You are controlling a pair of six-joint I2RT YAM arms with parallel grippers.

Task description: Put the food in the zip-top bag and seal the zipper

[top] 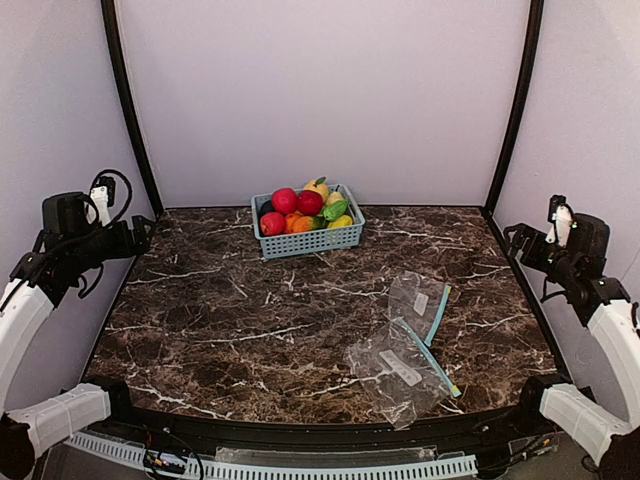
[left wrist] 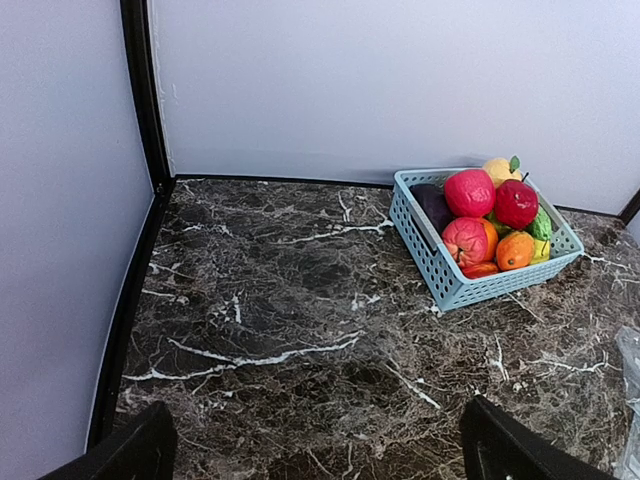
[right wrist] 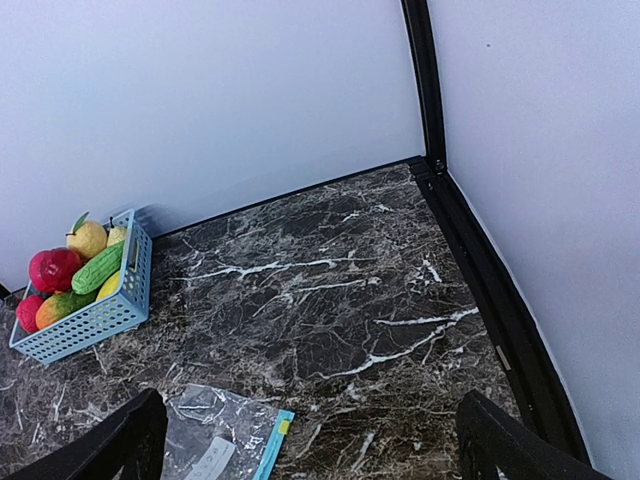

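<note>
A light-blue basket (top: 308, 241) full of toy fruit and vegetables stands at the back centre; it holds red apples (left wrist: 516, 204), oranges (left wrist: 515, 250), pears and a green cucumber (right wrist: 96, 269) among others. Two clear zip bags with blue zipper strips lie flat and overlapping at the front right, the upper (top: 412, 300) and the lower (top: 388, 389). My left gripper (top: 139, 233) hangs raised at the left side, open and empty. My right gripper (top: 516, 242) is raised at the right side, also open and empty, with a bag in view below it in the right wrist view.
The dark marble tabletop (top: 210, 320) is clear on the left and middle. Walls close it in at the back and both sides, with black edge strips along the corners.
</note>
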